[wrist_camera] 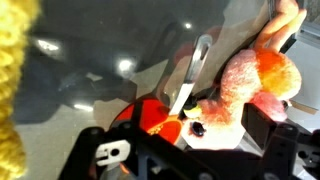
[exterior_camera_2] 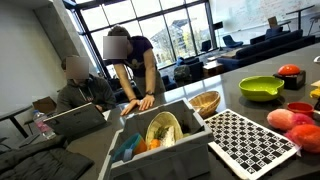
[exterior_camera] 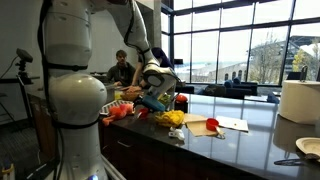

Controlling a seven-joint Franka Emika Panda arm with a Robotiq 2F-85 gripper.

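Observation:
My gripper is open above the dark tabletop, its two dark fingers wide apart in the wrist view. Between and beyond them lies a pale, shiny utensil [wrist_camera: 191,75], one end over a red cup or bowl [wrist_camera: 160,118]. To the right, close by that red piece, is a pink and orange plush toy [wrist_camera: 238,88]. A fuzzy yellow item [wrist_camera: 12,90] fills the left edge. From exterior view 1, the gripper [exterior_camera: 152,103] hangs low over the cluttered end of the table, near the yellow item [exterior_camera: 170,117]; its fingertips are too small to judge there.
Another red cup [exterior_camera: 212,123] and a white sheet [exterior_camera: 233,124] lie on the table to the right. A white container [exterior_camera: 300,101] stands at the far right. In exterior view 2, a grey bin [exterior_camera_2: 175,160], a checkered board [exterior_camera_2: 245,140] and a green bowl [exterior_camera_2: 261,90] are visible. One person stands behind, leaning on the table, and another sits at a laptop.

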